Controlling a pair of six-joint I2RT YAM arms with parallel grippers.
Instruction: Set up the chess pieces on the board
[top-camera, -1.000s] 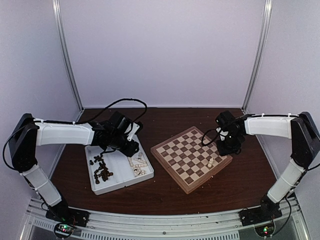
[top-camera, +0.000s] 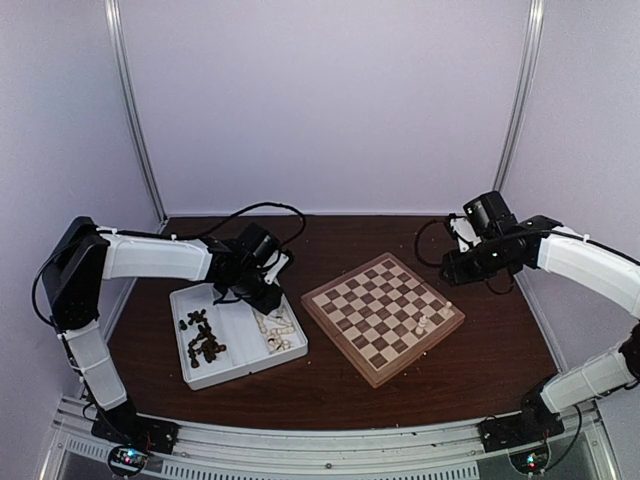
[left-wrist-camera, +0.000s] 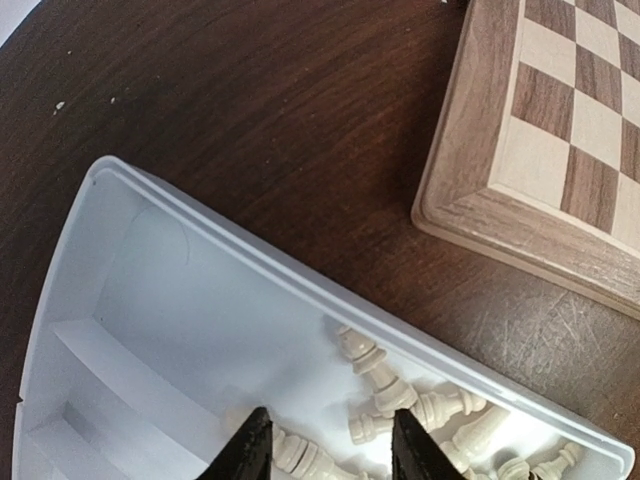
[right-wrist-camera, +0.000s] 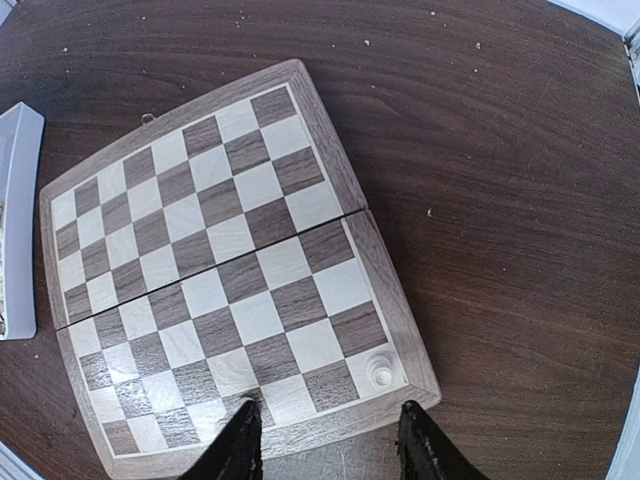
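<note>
The wooden chessboard (top-camera: 365, 310) lies right of centre; white pieces stand on it, including one (right-wrist-camera: 380, 370) on a corner square and another (top-camera: 422, 325) along the near right edge. The plastic tray (top-camera: 235, 355) holds dark pieces (top-camera: 205, 340) and white pieces (left-wrist-camera: 430, 410). My left gripper is over the tray's white pieces, fingers apart, nothing seen held. My right gripper is raised above the board's right edge, fingers apart with nothing between them.
Walls enclose the dark wooden table (top-camera: 420, 400) at the back and sides. Bare table lies behind the board and in front of it.
My right gripper has risen up and away from the board, uncovering the piece near its right corner. My left gripper has shifted slightly right over the tray.
</note>
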